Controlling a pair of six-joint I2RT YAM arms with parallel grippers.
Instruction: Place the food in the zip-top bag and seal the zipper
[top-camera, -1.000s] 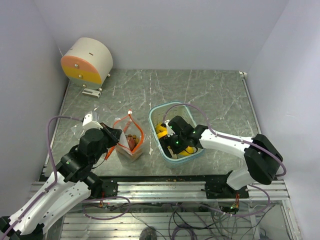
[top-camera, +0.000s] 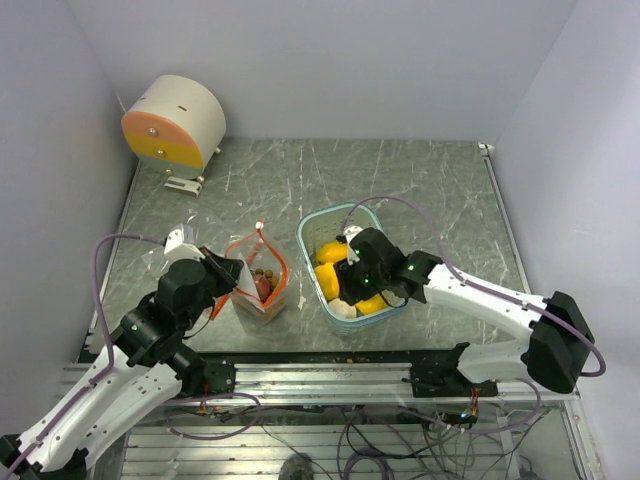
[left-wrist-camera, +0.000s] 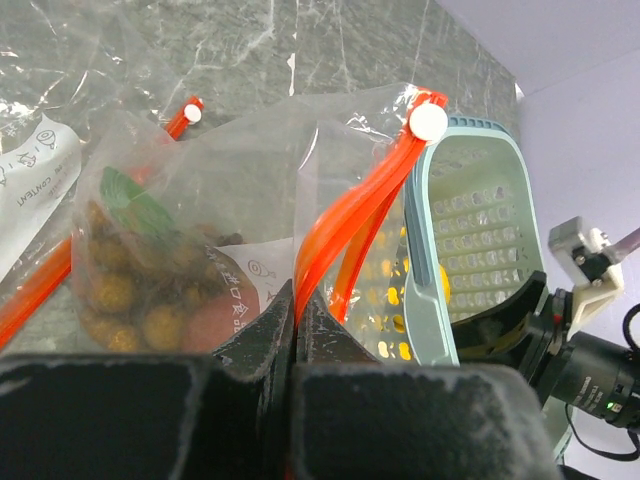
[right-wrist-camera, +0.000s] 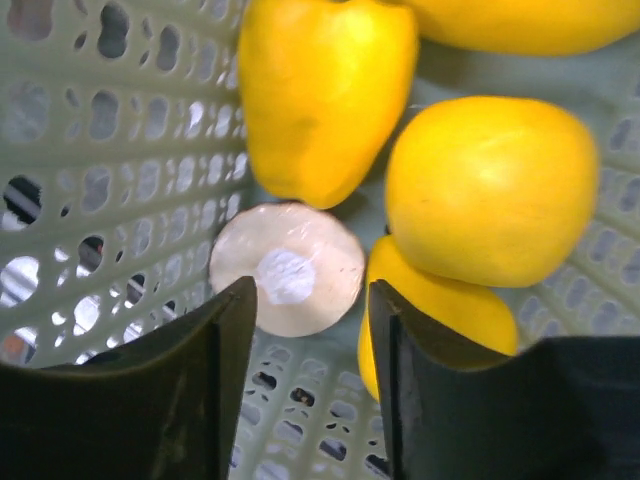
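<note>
The zip top bag (top-camera: 264, 300) stands open at the middle left, with brown round food and a red piece inside; its orange zipper (left-wrist-camera: 340, 225) is held at the rim by my left gripper, shut on it. My right gripper is part open over the plastic basket (top-camera: 310, 230), its fingertips apart above a pale round piece (right-wrist-camera: 287, 268) and yellow peppers (right-wrist-camera: 490, 185), nothing clearly between them.
A second clear bag with an orange slider (left-wrist-camera: 40, 280) lies left of the held bag. A cream, orange and yellow cabinet (top-camera: 170, 130) stands back left. The grey counter behind the basket is clear.
My right gripper has risen and shifted slightly within the basket's area, uncovering more of the yellow food and pale piece. The left arm and bag have not moved.
</note>
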